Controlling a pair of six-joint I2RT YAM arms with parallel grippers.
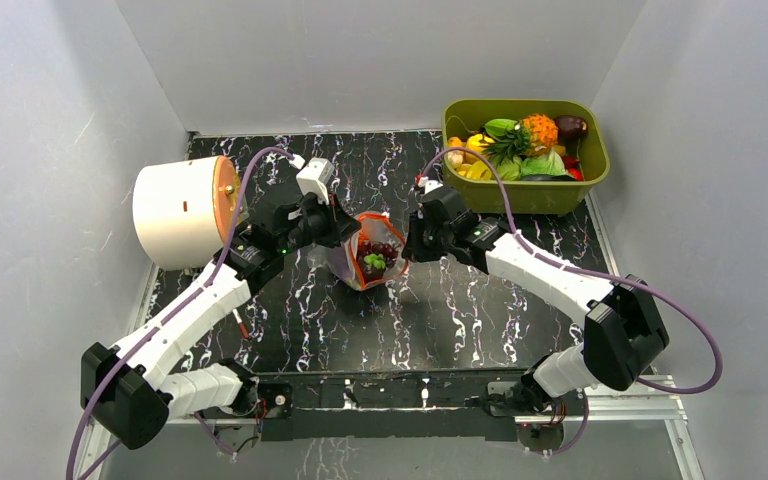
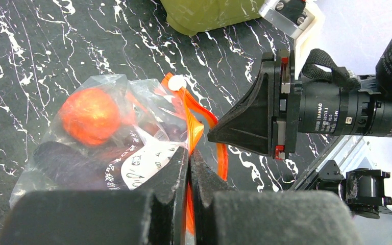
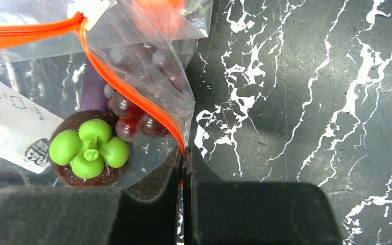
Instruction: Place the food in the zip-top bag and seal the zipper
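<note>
The clear zip bag [image 1: 340, 262] lies mid-table, its orange zipper rim spread open, holding a green-stemmed purple fruit [image 3: 89, 148], grapes [image 3: 138, 115] and an orange round food [image 2: 89, 115]. My left gripper is shut on one side of the bag's rim, at the orange zipper. My right gripper, seen beside the rim in the left wrist view, is shut on the opposite orange zipper edge, shown between its fingertips in the right wrist view.
A green bin [image 1: 525, 200] full of produce stands at the back right. A white cylinder [image 1: 175, 215] sits at the left. The table front and right of centre is clear.
</note>
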